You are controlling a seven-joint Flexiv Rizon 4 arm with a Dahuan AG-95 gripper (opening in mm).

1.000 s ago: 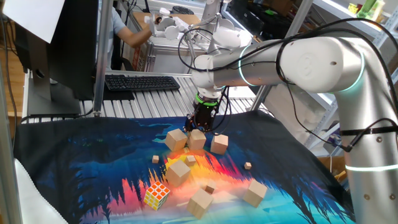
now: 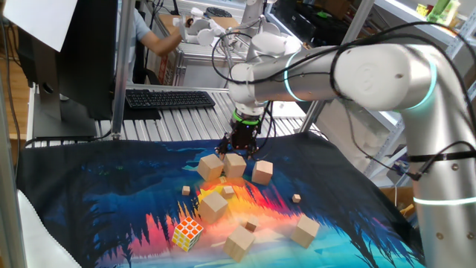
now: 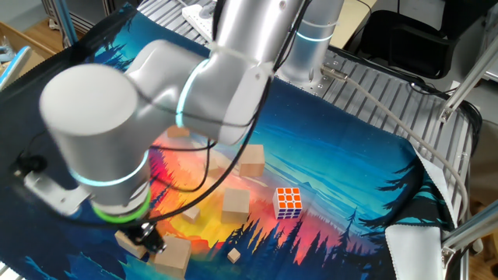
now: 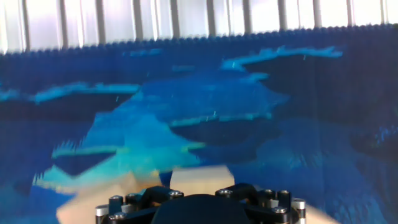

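Observation:
My gripper (image 2: 238,149) hangs low at the far side of the cloth, just behind a row of large wooden cubes. The middle cube (image 2: 234,165) of that row is closest to it, with the left cube (image 2: 210,167) and the right cube (image 2: 262,172) on either side. In the wrist view the gripper looks open, its two dark fingers apart at the bottom edge. A pale cube top (image 4: 202,179) shows beyond the gap, and I see nothing held. A Rubik's cube (image 2: 187,234) with an orange top stands nearer the front.
More large cubes (image 2: 213,207) lie across the cloth's middle and front, among several small ones (image 2: 296,198). Behind the cloth runs a slatted metal table (image 2: 178,119) with a keyboard (image 2: 169,99). The cloth's left and right sides are mostly free.
The gripper has shifted slightly about the same spot behind the row, and the arm's pose has varied a little. The cubes and the Rubik's cube look unmoved.

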